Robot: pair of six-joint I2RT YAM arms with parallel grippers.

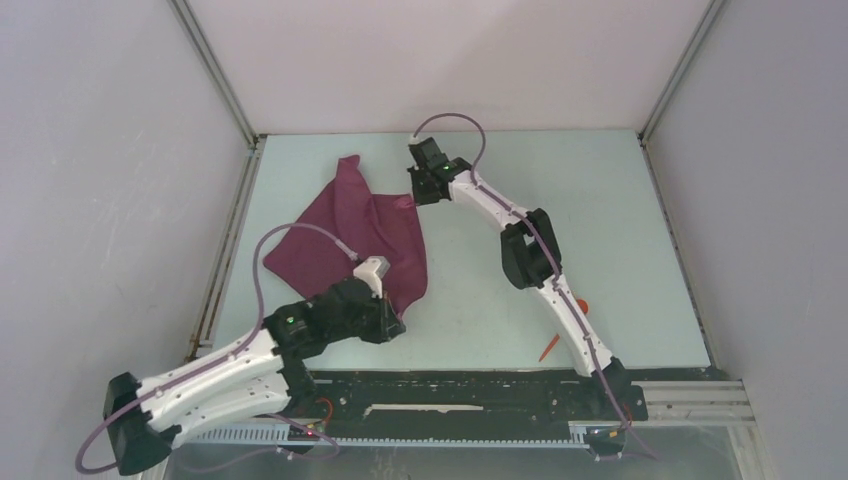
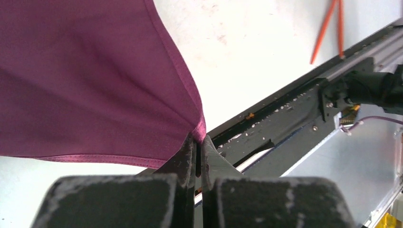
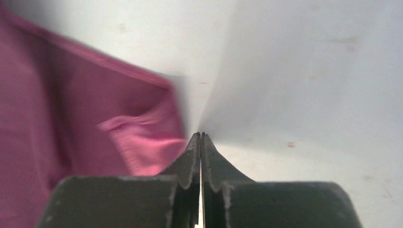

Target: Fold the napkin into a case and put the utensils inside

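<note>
A maroon napkin (image 1: 320,235) lies creased on the left half of the table, its upper strip folded. My left gripper is shut on the napkin's near right corner, which rises between its fingertips. My right gripper is shut at the napkin's far right corner (image 3: 147,147), whose small turned-over flap lies beside the tips; nothing shows between them. Orange utensils (image 1: 549,346) lie at the near right, partly under the right arm, and also show in the left wrist view (image 2: 324,28).
The table's right half (image 1: 630,220) is mostly bare. The dark front rail (image 2: 280,128) runs just beyond the left gripper. Walls surround the table on the back and sides.
</note>
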